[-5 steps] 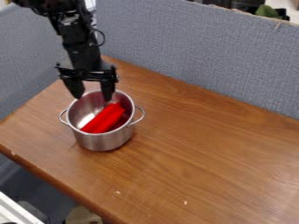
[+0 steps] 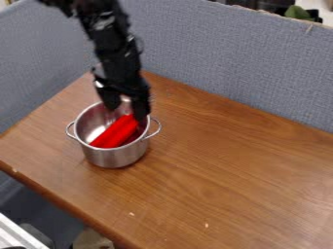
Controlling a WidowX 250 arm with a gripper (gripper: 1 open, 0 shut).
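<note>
A steel pot (image 2: 129, 153) with two wire handles stands on the left part of the wooden table. A red oblong object (image 2: 115, 133) lies inside it. My black gripper (image 2: 124, 104) is over the back of the pot, pointing down and blurred, with its fingertips near or just inside the rim. It is open. Whether it touches the red object cannot be told.
Grey padded walls (image 2: 235, 58) bound the table at the back and left. The right and front of the table are clear.
The gripper has moved to the right over the pot. The pot and red object look unmoved.
</note>
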